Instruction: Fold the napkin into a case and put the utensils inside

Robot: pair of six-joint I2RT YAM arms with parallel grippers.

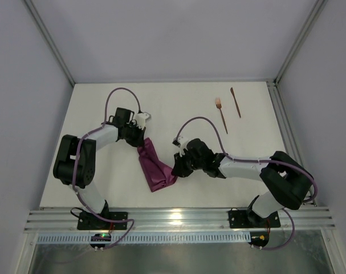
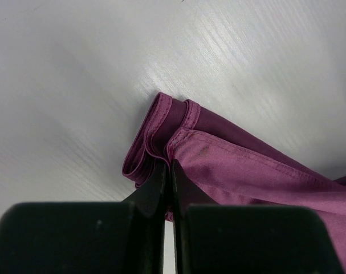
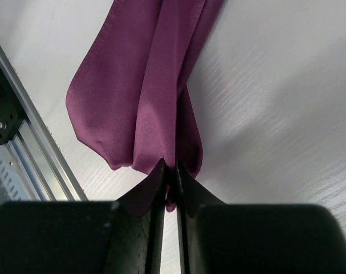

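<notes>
The maroon napkin (image 1: 155,171) lies folded in a long, creased strip on the white board. At its upper end my left gripper (image 1: 139,142) is shut on the folded, hemmed edge, seen close in the left wrist view (image 2: 168,177). At the lower right end my right gripper (image 1: 177,170) has its fingertips close together on the napkin's narrow tip, which rises between them in the right wrist view (image 3: 171,177). A fork (image 1: 221,114) and a thin wooden utensil (image 1: 235,103) lie at the upper right.
The back middle of the white board (image 1: 184,97) is largely clear. A metal rail (image 1: 178,212) runs along the front edge, with black mounts for the arms.
</notes>
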